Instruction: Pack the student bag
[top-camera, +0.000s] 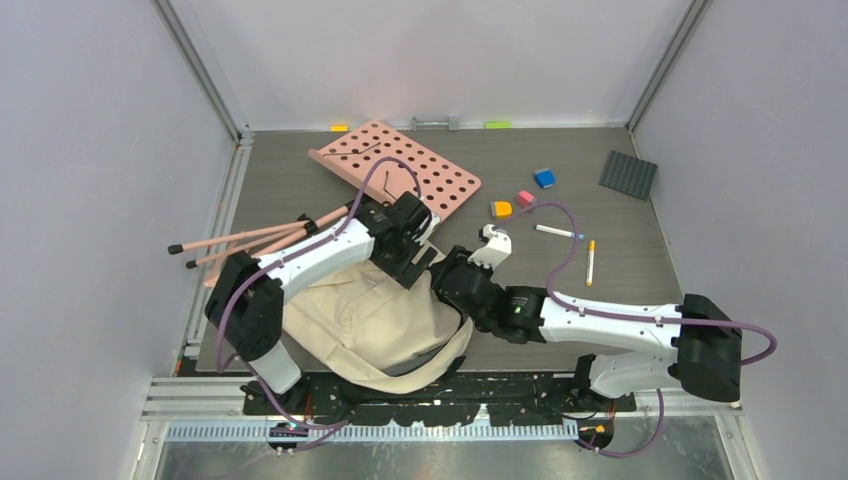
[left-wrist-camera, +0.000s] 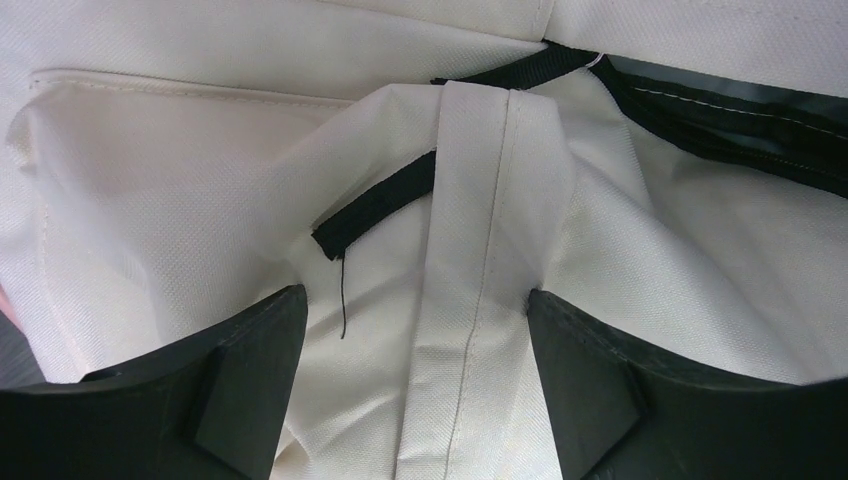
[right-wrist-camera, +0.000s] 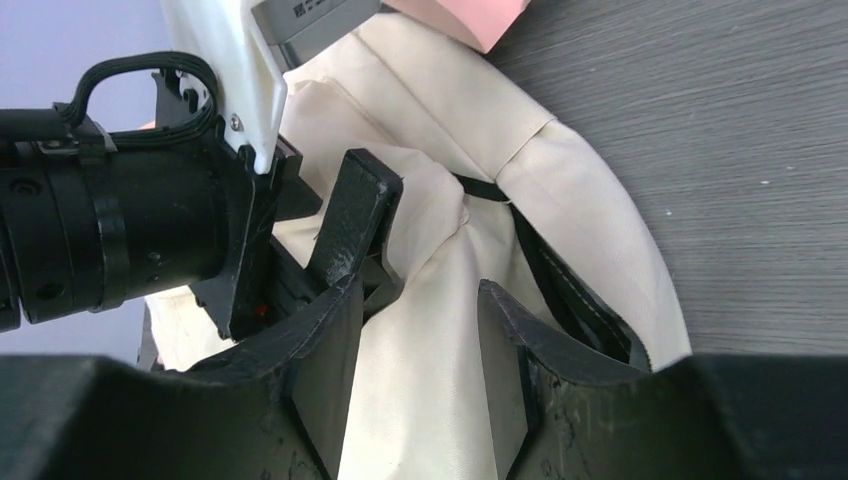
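The cream fabric bag (top-camera: 365, 310) lies rumpled on the front left part of the table. Above its upper right part is my left gripper (top-camera: 420, 268); in the left wrist view its dark fingers (left-wrist-camera: 250, 370) stand apart, with a raised fold (left-wrist-camera: 480, 230) of the bag between and below them. A short black strap (left-wrist-camera: 375, 205) shows beside that fold. My right gripper (top-camera: 438, 280), close beside the left one, is also open. In the right wrist view its fingers (right-wrist-camera: 325, 350) have bag fabric beneath them; I cannot tell whether they touch it. A black-edged opening (right-wrist-camera: 570, 285) runs along the bag's side.
A pink perforated stand (top-camera: 425, 165) with pink legs lies behind and left of the bag. On the right are blue (top-camera: 544, 178), pink (top-camera: 526, 199) and yellow blocks (top-camera: 501, 210), a white marker (top-camera: 556, 231), a yellow marker (top-camera: 590, 262) and a dark ridged item (top-camera: 628, 175).
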